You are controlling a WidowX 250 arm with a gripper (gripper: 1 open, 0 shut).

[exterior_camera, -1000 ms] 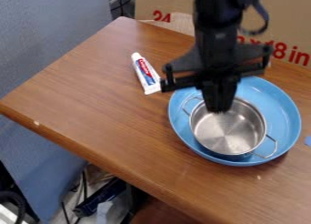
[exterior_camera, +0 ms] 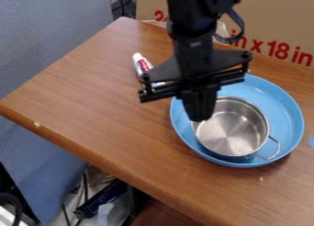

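The black gripper (exterior_camera: 200,107) hangs over the left back part of a steel pot (exterior_camera: 233,133), its fingers pointing down. Whether it is open or shut, or holds anything, cannot be made out. The pot sits on a blue plate (exterior_camera: 276,101) on the wooden table. A white toothpaste tube (exterior_camera: 141,64) lies behind and left of the plate, partly hidden by the arm.
The wooden table (exterior_camera: 86,92) is clear on the left and front. A cardboard box (exterior_camera: 274,23) stands along the back. A small blue piece lies at the right edge. The table's left edge drops to a grey surface and cables.
The gripper has moved left and slightly down from over the pot's middle, now covering part of the toothpaste tube. The pot and plate look unmoved.
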